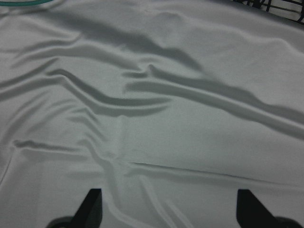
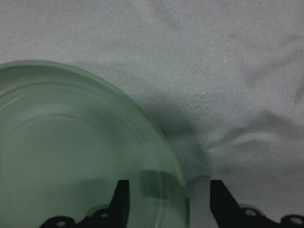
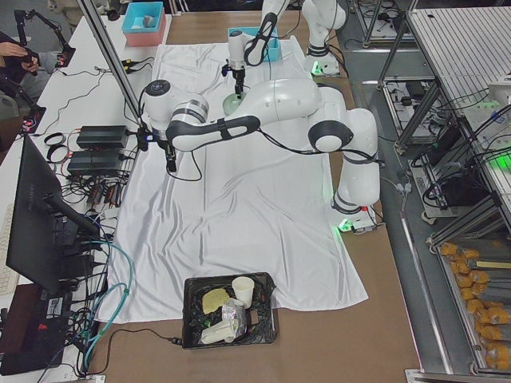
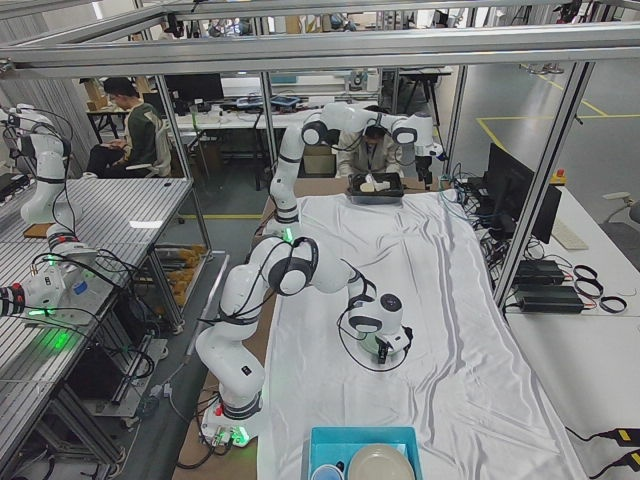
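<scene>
A green plate (image 2: 66, 137) lies on the white cloth (image 2: 228, 61). My right gripper is open and low over it, fingers straddling the plate's right rim, one over its inside, the other over cloth. In the camera right view the right gripper (image 4: 384, 345) largely hides the plate. My left gripper hangs open above bare, wrinkled cloth, nothing between its fingers.
A blue bin (image 4: 325, 440) with a beige plate (image 4: 382, 462) and cup stands at the cloth's right-arm end. A black tray (image 3: 194, 335) with assorted items sits at the other end. Monitors and cables line one side.
</scene>
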